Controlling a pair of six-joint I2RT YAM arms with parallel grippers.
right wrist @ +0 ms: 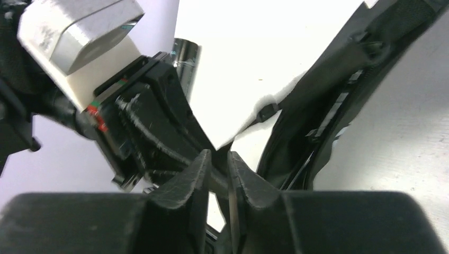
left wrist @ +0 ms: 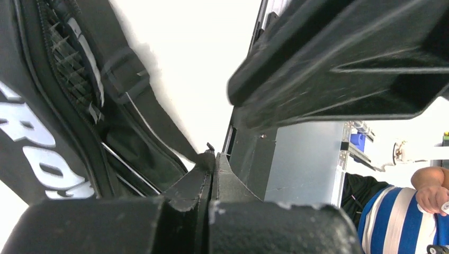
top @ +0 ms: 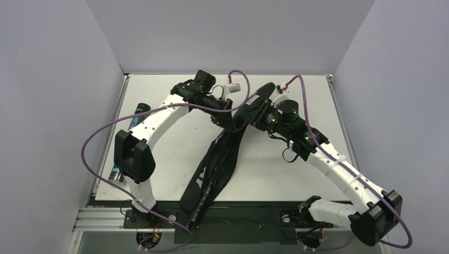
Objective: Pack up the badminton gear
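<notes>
The long black racket bag lies diagonally across the table, its lower end over the front edge, with racket handles along its opening. In the left wrist view, the bag shows white lettering and an open zip. Fabric at its edge draws to a point at my left gripper, which is shut on it. My right gripper stands slightly open beside the left one, a narrow gap between its fingertips. Dark material shows behind that gap; whether any bag cloth lies within it is unclear. Both arms reach to the bag's back half.
A dark shuttlecock tube lies at the table's left side, partly behind the left arm. Its other end shows nearer the front left. The white table is bare at the right and the back.
</notes>
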